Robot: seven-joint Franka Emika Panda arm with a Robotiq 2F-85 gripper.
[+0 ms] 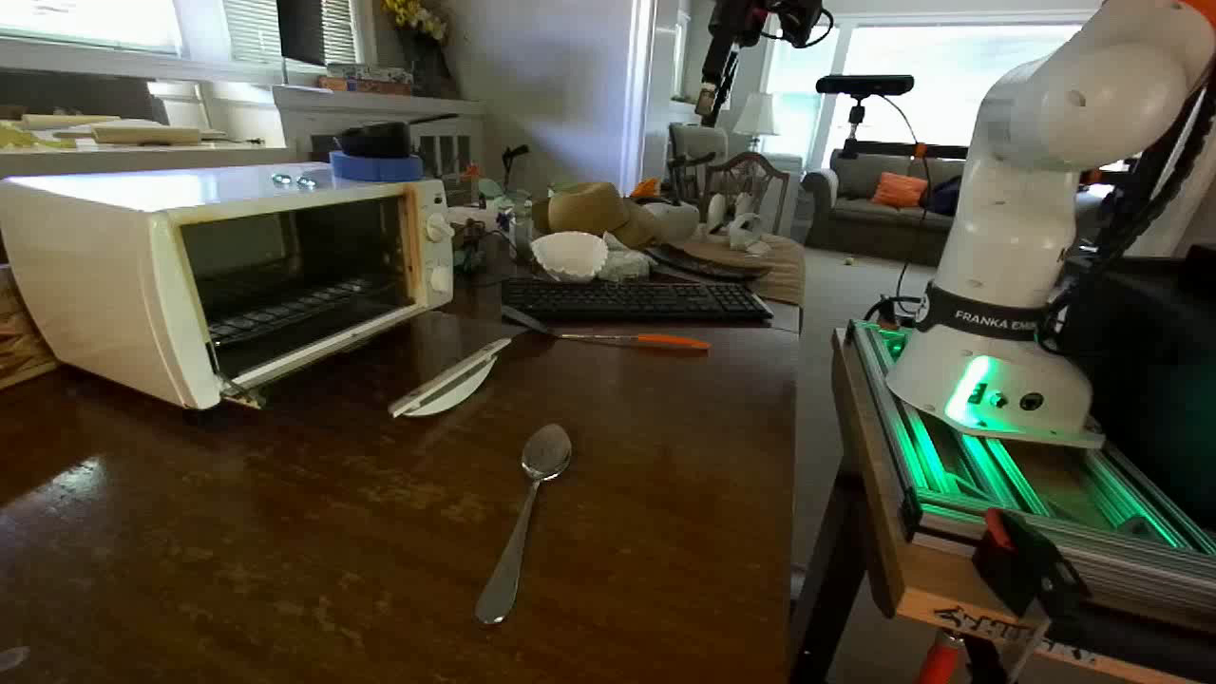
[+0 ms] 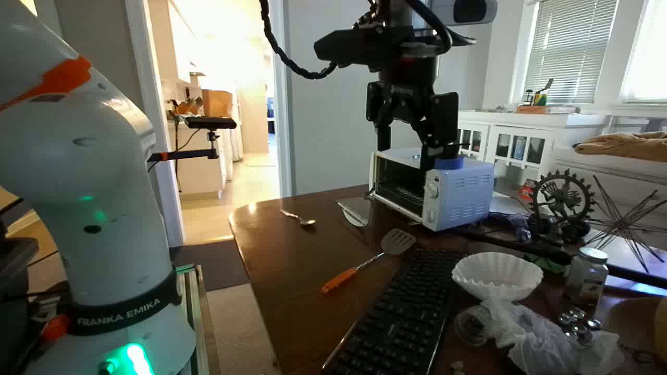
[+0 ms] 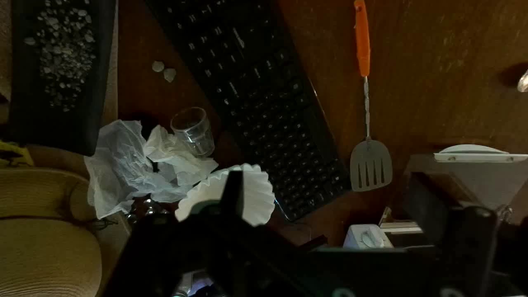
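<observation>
My gripper [image 2: 406, 149] hangs in the air above the table, fingers pointing down, open with nothing between them. In exterior view 1 only part of the gripper [image 1: 709, 104] shows, at the top edge. From the wrist, the two dark fingers [image 3: 232, 194] stand wide apart, high over the table. Below them lie a slotted spatula [image 3: 371, 166] with an orange handle and a black keyboard [image 3: 277, 119]. A metal spoon [image 1: 512, 555] rests alone on the table's open part. The white toaster oven [image 1: 85, 274] stands with its door lowered, a white handle [image 1: 450, 382] along the door's edge.
A white fluted paper filter [image 2: 497, 275], crumpled plastic [image 2: 544, 337] and a lidded jar [image 2: 586, 275] crowd one end near the keyboard. On top of the oven sit a blue ring [image 1: 376, 167] and a dark pan [image 1: 373, 139]. Bare tabletop [image 1: 308, 536] surrounds the spoon.
</observation>
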